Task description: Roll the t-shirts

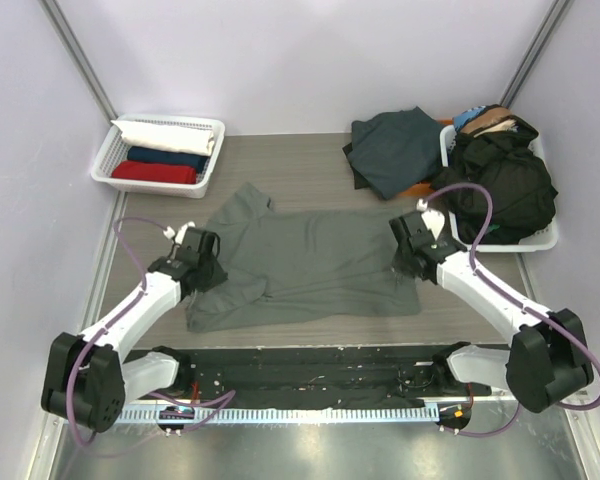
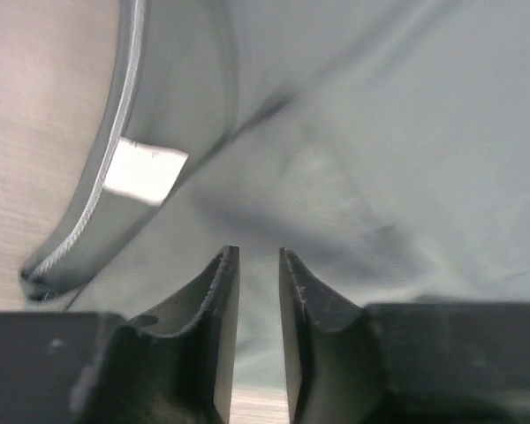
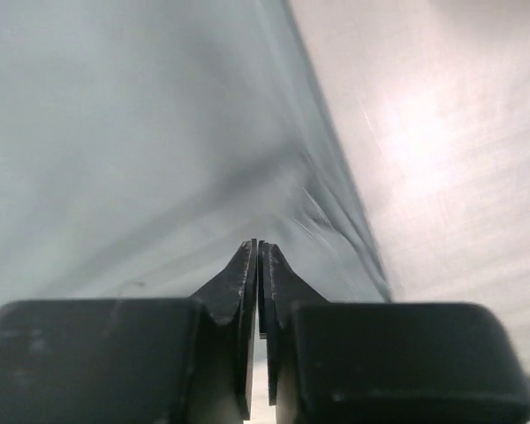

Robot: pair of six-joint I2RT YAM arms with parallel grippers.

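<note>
A grey-green t-shirt [image 1: 310, 240] lies spread on the table, its lower part folded over in a band with creases at the left. My left gripper [image 1: 202, 270] is over the shirt's left end; in the left wrist view its fingertips [image 2: 260, 256] are slightly apart above the cloth, near a seam with a white label, with nothing visible between them. My right gripper [image 1: 408, 268] is over the right end; in the right wrist view its fingertips [image 3: 258, 247] are close together beside the creased edge of the cloth, and whether they hold any is unclear.
A white basket [image 1: 108, 165] with rolled white, navy and red cloths stands back left. A crammed basket [image 1: 537, 235] of dark clothes stands back right, beside dark folded cloths [image 1: 395, 150]. Bare table shows around the shirt.
</note>
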